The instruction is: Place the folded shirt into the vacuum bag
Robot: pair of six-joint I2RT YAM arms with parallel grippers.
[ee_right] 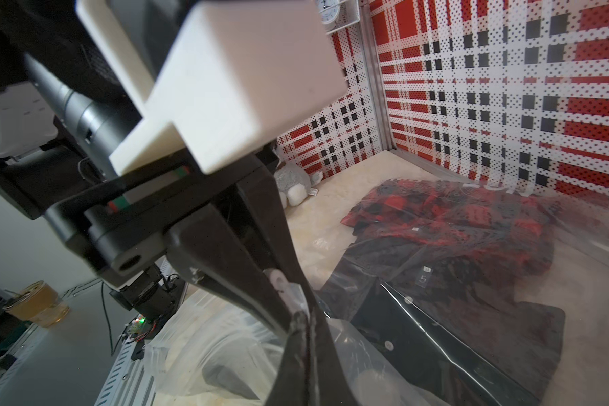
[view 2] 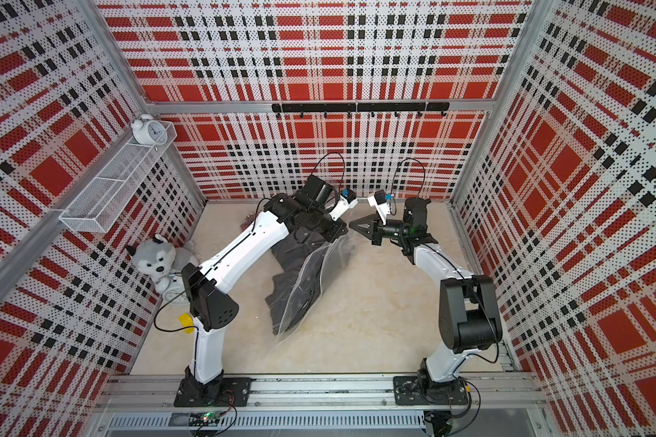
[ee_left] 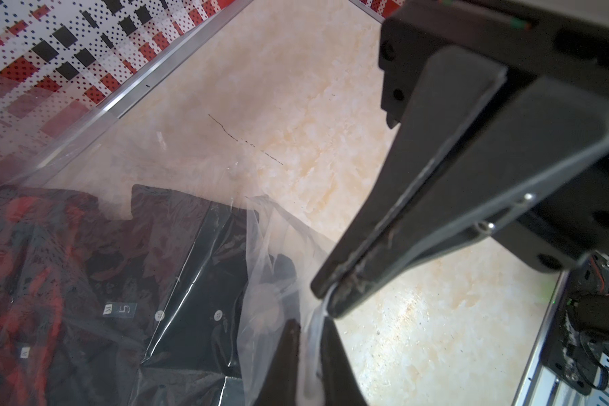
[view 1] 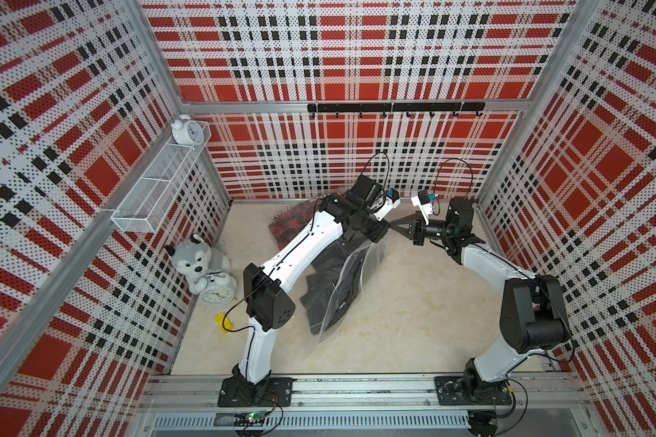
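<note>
The dark folded shirt (ee_right: 467,318) lies flat on the table, with white buttons, a small label and a red-and-black plaid part at its far end. Clear film of the vacuum bag (ee_right: 216,345) covers it, and the bag's near side rises in a loose fold toward the grippers. My left gripper is shut on a whitish edge of the bag. Facing it, tips nearly touching, my right gripper is shut; the same film edge reaches its fingertips, but whether it is pinched there I cannot tell. In the top left view the left arm hides part of the shirt (view 1: 309,291).
A grey-and-white plush dog (view 1: 194,266) and a clock (view 1: 217,291) sit at the left side, near a yellow piece (view 1: 224,322). A white wire basket (view 1: 156,185) hangs on the left wall. The table's right half (view 1: 430,313) is clear.
</note>
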